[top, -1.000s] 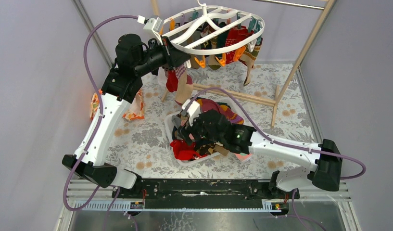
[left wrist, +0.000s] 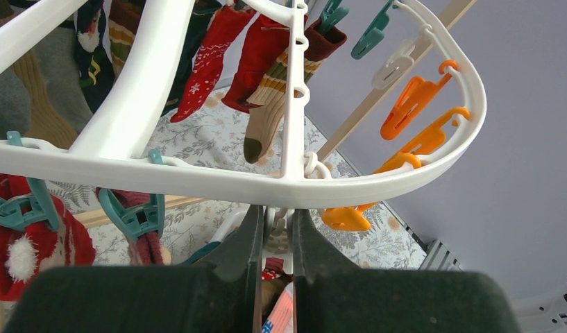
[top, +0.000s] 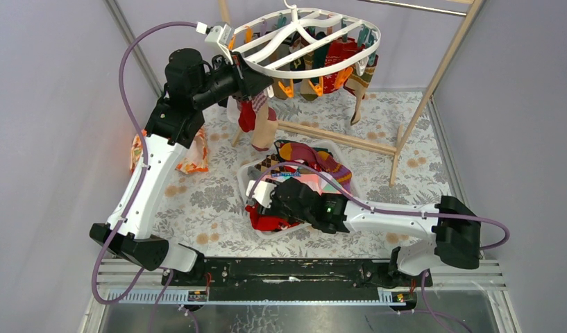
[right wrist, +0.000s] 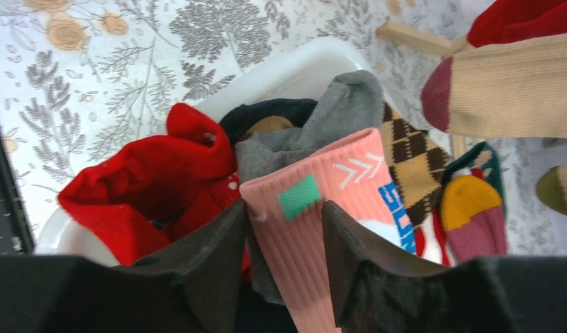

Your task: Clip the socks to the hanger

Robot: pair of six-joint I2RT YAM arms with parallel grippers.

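The white clip hanger point(top: 322, 70) hangs at the top, with socks clipped on it. My left gripper is shut on a white clip below the hanger's rim, as the left wrist view shows. Below, a white tub point(right wrist: 305, 62) holds mixed socks. My right gripper is down in the tub over a pink sock point(right wrist: 350, 177), its fingers part open across the sock's cuff; whether they grip it is unclear. A red sock point(right wrist: 138, 187) and a grey sock point(right wrist: 343, 107) lie beside it.
A wooden rack point(top: 425, 104) frames the back and right. An orange patterned bag point(top: 197, 156) lies at the left behind my left arm. The floor right of the tub is clear.
My right gripper has moved down and left over the tub, and the pink sock now shows beneath it. My left arm has stayed put.
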